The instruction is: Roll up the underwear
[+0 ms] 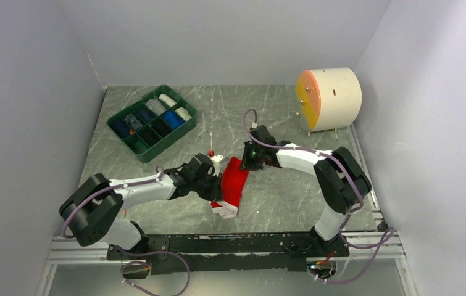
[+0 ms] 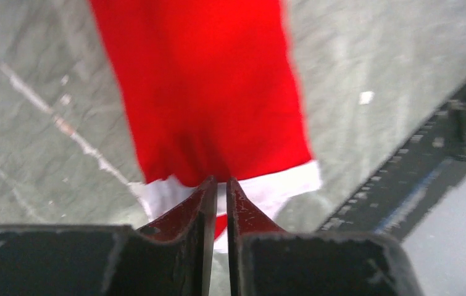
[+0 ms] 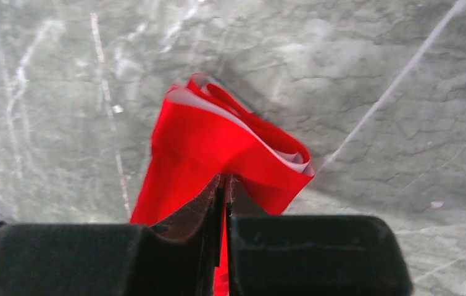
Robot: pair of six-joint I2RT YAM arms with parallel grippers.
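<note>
Red underwear (image 1: 234, 185) lies flat and elongated on the grey table between the arms, its white waistband (image 2: 286, 180) at the near end and a folded edge (image 3: 236, 129) at the far end. My left gripper is shut low at the waistband, fingertips on the fabric; how much is pinched is hard to see. My right gripper is shut above the far end, with nothing visible between its fingers.
A green divided box (image 1: 151, 123) with rolled clothes stands at the back left. A cream cylindrical cabinet (image 1: 335, 98) stands at the back right. The table (image 1: 279, 203) around the underwear is mostly clear.
</note>
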